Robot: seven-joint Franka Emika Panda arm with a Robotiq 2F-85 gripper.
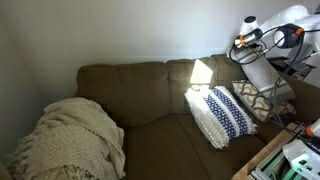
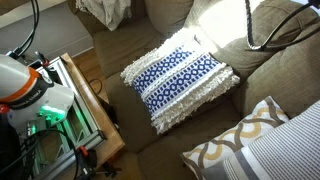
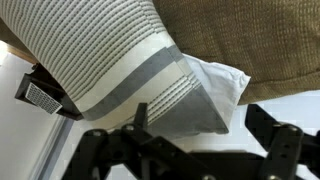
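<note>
My gripper is open in the wrist view, its two black fingers wide apart. Behind the gap between them appears the grey corner of a striped pillow (image 3: pixel 130 62), with a piece of white cloth (image 3: pixel 226 82) beside it. Exterior view 1 has the gripper (image 1: pixel 240 43) high at the right, above that pillow (image 1: pixel 262 73) and near the wall. A blue-and-white fringed pillow (image 2: pixel 180 80) lies on the sofa seat, well away from the gripper. Exterior view 2 does not show the gripper's fingers.
The brown sofa (image 1: pixel 135 95) has bare seat room in its middle. A cream blanket (image 1: pixel 70 140) covers its left end. A patterned pillow (image 2: pixel 240 135) leans by the striped one. The robot's base stands by a wooden edge (image 2: pixel 95 105) in exterior view 2.
</note>
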